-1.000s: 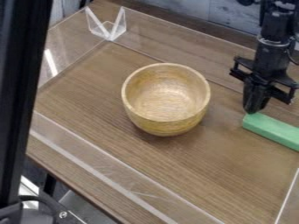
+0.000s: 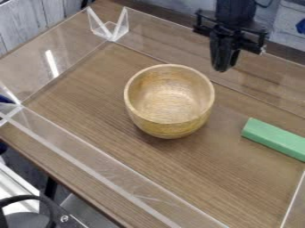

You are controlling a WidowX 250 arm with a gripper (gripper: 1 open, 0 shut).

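A dark gripper (image 2: 223, 49) hangs at the top right over the wooden table, behind and right of a round tan bowl (image 2: 168, 116); it looks shut, with nothing visible between its fingers. A green block (image 2: 273, 137) lies flat at the right of the table, in front of the gripper and apart from it.
A small clear plastic object (image 2: 109, 25) stands at the back left. The wooden table (image 2: 143, 178) is bare at the front and left, with transparent strips along its left side.
The gripper has moved back and left, up and away from the green block toward the rear of the table. The bowl looks unmoved since about a second ago.
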